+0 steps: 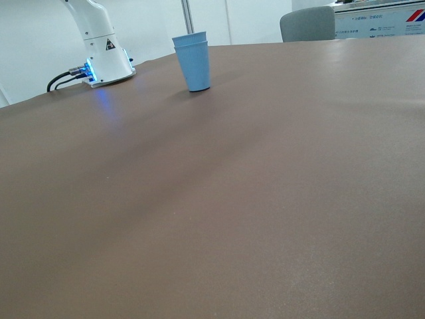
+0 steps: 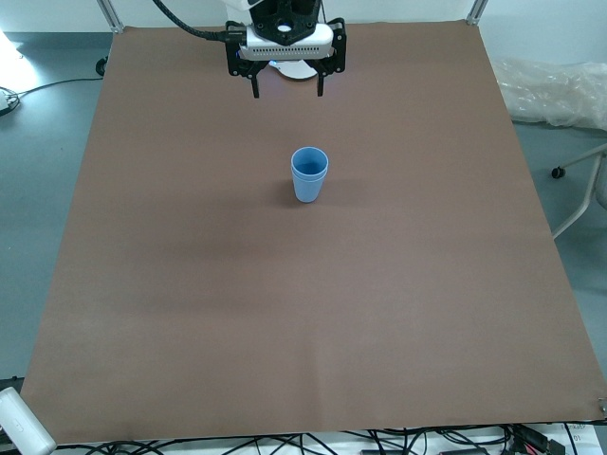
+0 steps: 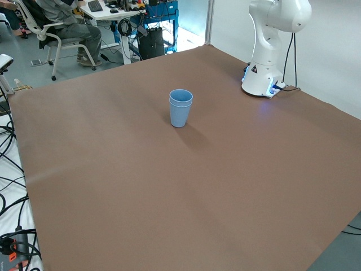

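Two light blue cups, nested and upright (image 2: 309,180), stand near the middle of the brown tabletop (image 2: 313,313); they also show in the top view as a tapered stack (image 1: 192,65) and in the right view (image 3: 180,110). My gripper (image 2: 287,87) hangs at the far end in the left view, well behind and above the cups, open with its two black fingers apart and nothing between them. It is out of sight in the top and right views, where only the white arm's base (image 3: 260,79) appears.
The tabletop is otherwise bare, with free room all round the cups. Cables (image 3: 11,243) run along one edge. A chair (image 3: 53,36), a seated person and a desk stand beyond the table; plastic sheeting (image 2: 555,93) lies beside it.
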